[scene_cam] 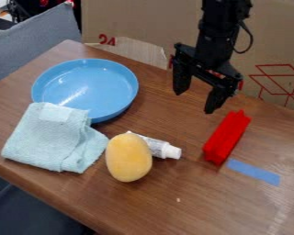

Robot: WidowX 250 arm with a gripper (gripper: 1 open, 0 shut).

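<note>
My black gripper point(198, 92) is raised over the back of the wooden table point(175, 202), open, with nothing between its fingers. Below it to the right a red oblong object point(227, 137) lies on the wood, beside a strip of blue tape point(253, 172). At the left sit a blue plate point(84, 84) and a folded light-blue cloth point(49, 138). A yellow oval object point(129, 158) lies front centre, with a white tube point(160, 147) just behind it.
A cardboard box point(137, 23) stands along the back edge. A grey padded surface point(21, 50) borders the table at the left. The front right of the table is clear.
</note>
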